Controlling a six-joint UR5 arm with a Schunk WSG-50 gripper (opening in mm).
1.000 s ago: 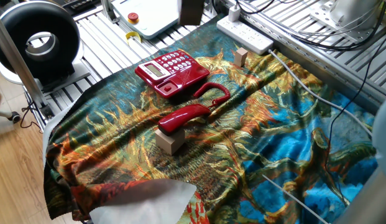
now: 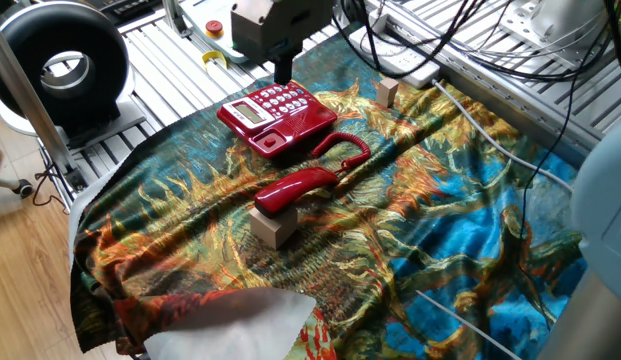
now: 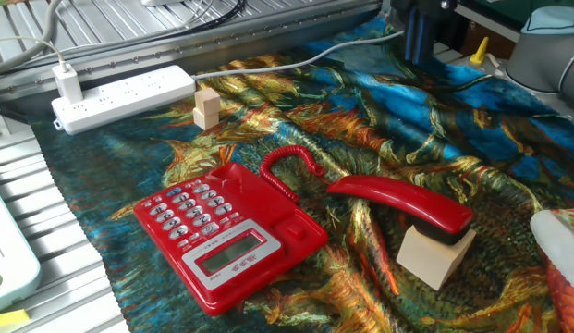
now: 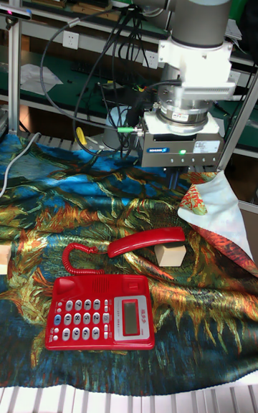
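My gripper (image 4: 173, 178) hangs pointing down, high over the cloth and apart from the phone. In the third exterior view it is beyond the handset; in the second, its dark fingers (image 3: 419, 42) show at the top edge. Nothing shows held, but the gap between the fingers is unclear. The red phone base (image 3: 233, 236) lies on the patterned cloth, keypad and display up. Its red handset (image 3: 402, 198) is off the base, one end raised on a wooden block (image 3: 434, 257), with the coiled cord (image 3: 285, 174) leading back to the base.
Small wooden blocks (image 3: 206, 109) stand near a white power strip (image 3: 125, 98) at the back. A grey cable (image 2: 500, 145) crosses the cloth's edge. One cloth corner (image 2: 235, 325) is folded over, pale side up. Open cloth (image 2: 170, 225) lies around the phone.
In the first exterior view, my gripper has come lower into the frame, its fingertips now showing, and cables have swung in at the upper right. Phone, handset and blocks have stayed put.
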